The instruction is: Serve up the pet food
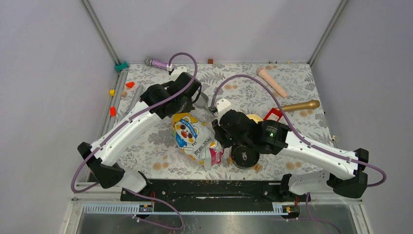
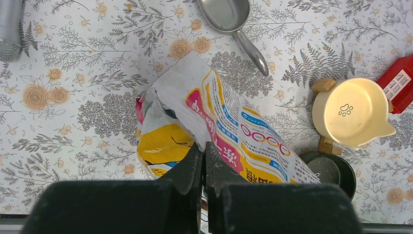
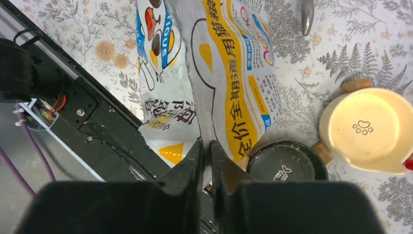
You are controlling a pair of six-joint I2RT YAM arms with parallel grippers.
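The pet food bag (image 1: 192,139), white, yellow and blue, slants across the middle front of the table. In the left wrist view, my left gripper is shut on the bag's (image 2: 234,119) pale upper edge. My right gripper is at the bag's side, with a thin pale fold of the bag (image 3: 234,90) running between its fingers. The slit there is narrow; whether they press on the fold cannot be made out. A cream bowl (image 2: 350,114) with a paw print and a dark bowl (image 3: 287,163) sit beside the bag; both look empty of food.
Beyond the bag lies a metal scoop (image 2: 224,12). A red box (image 2: 399,80) stands against the cream bowl's far side. A purple microphone (image 1: 159,64), a gold-coloured stick (image 1: 301,106) and a rolling pin (image 1: 271,82) lie toward the table's edges.
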